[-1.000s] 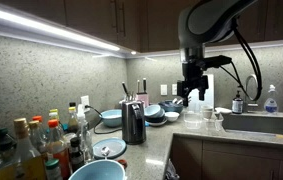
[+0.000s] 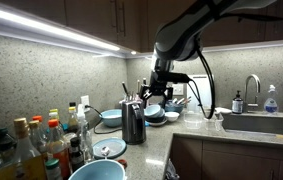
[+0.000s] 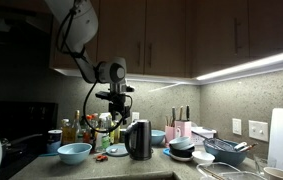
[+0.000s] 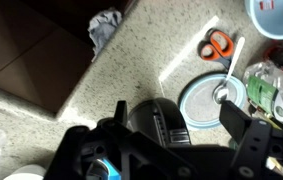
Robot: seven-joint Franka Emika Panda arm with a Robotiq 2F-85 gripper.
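Observation:
My gripper is open, its two black fingers wide apart with nothing held between them. Below it in the wrist view is the black kettle (image 4: 159,122), partly hidden by the gripper body. From the side, the gripper (image 2: 165,92) hangs in the air above and a little to the right of the kettle (image 2: 133,123), apart from it. The kettle (image 3: 139,140) stands upright on the counter. Beside it lies a light blue plate (image 4: 203,101) with a spoon (image 4: 224,88) on it, and orange-handled scissors (image 4: 218,46) are close by.
A light blue bowl (image 3: 74,153) and several bottles (image 2: 28,145) crowd the counter on one side of the kettle. Stacked bowls (image 3: 181,146) stand on its other side. A grey cloth (image 4: 104,29) lies near the counter edge. The sink (image 2: 261,125) is at the far right.
Over the last second the arm has swung left in exterior view 1, and the gripper is nearer the kettle and slightly lower. The counter objects have not moved.

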